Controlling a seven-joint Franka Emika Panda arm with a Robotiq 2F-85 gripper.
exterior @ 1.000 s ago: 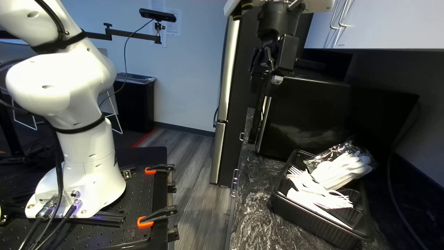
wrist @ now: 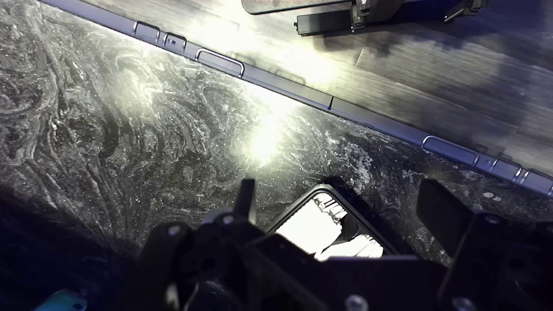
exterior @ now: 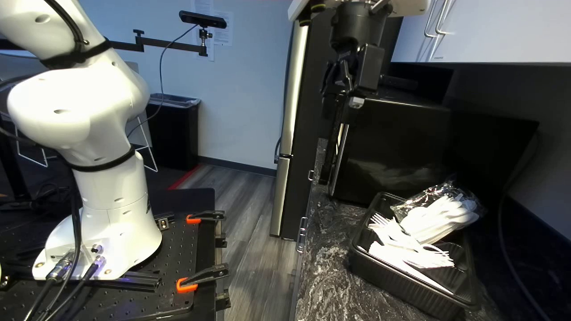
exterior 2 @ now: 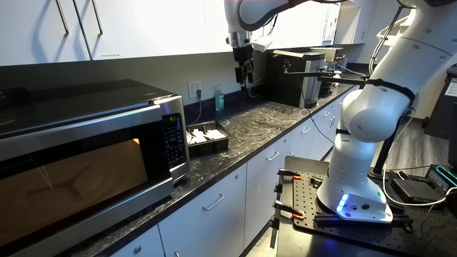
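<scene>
High above the counter hangs my gripper, its two fingers (wrist: 440,215) spread wide apart in the wrist view with nothing held between them. In exterior view 2 the gripper (exterior 2: 244,83) points down, well clear of the countertop. Below it in the wrist view, partly hidden by the gripper's body, lies a black tray (wrist: 357,212) of white plastic cutlery (wrist: 311,225). Exterior view 1 shows this tray (exterior: 401,283) more fully, with white forks (exterior: 404,243) and other white utensils (exterior: 441,216) partly in clear wrapping.
A microwave (exterior 2: 94,150) stands beside the tray on the dark marbled counter (exterior 2: 261,122). Against the wall is a teal bottle (exterior 2: 219,101). Overhead are white cabinets (exterior 2: 145,25). Open counter lies beyond the tray, towards a dark appliance (exterior 2: 295,79).
</scene>
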